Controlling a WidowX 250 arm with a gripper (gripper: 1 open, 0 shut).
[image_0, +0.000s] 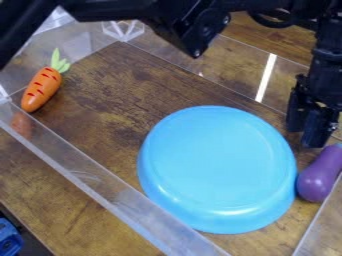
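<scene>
The black gripper is at the right edge of the view, low over the wooden board beside a clear wall, just above a purple eggplant toy. Whether its fingers are open or shut is hard to tell. A large blue round plate or lid lies left of the eggplant. An orange carrot toy with green leaves lies at the far left.
Clear plastic walls border the wooden surface. A blue object shows at the lower left corner, partly cut off. The middle left of the board is free.
</scene>
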